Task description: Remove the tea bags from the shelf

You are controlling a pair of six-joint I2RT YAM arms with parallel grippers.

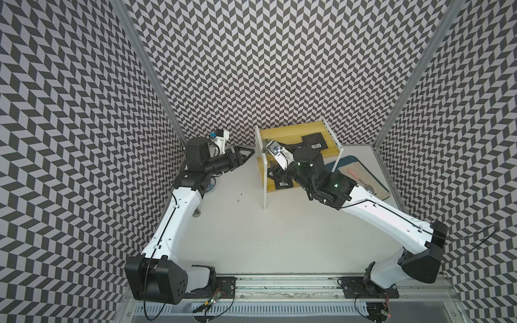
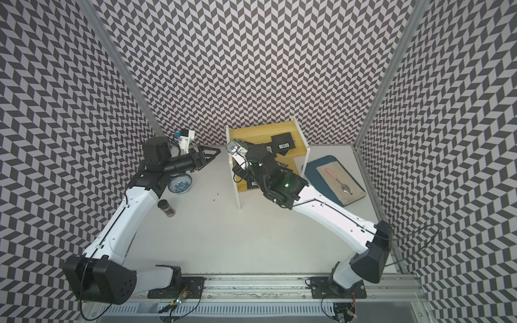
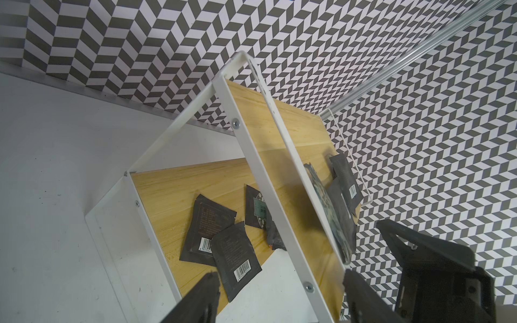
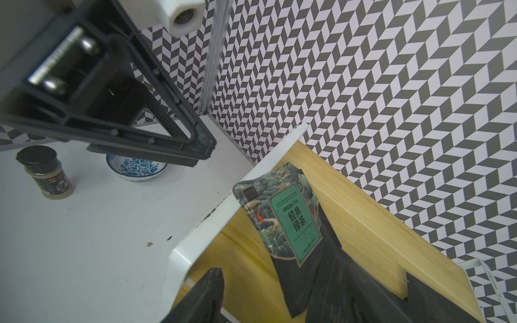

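Note:
A green tea bag [image 4: 295, 220] with a patterned front lies at the left end of the upper shelf. Beyond it, another dark bag [image 1: 315, 141] rests on that board. The lower board carries several dark bags, among them one with a barcode [image 3: 237, 258]. My right gripper is open above the upper shelf, the green tea bag ahead of its spread fingers and apparently not gripped. Open and empty, my left gripper [image 1: 253, 152] hangs just left of the shelf [image 1: 264, 188]. From overhead, the right wrist hides part of the upper bags.
A blue-patterned bowl [image 2: 180, 183] and a spice jar [image 2: 166, 207] stand left, beneath the left arm. Right of the shelf lies a blue mat [image 2: 321, 180] with a beige board and a pink-handled spoon. The table's front is clear.

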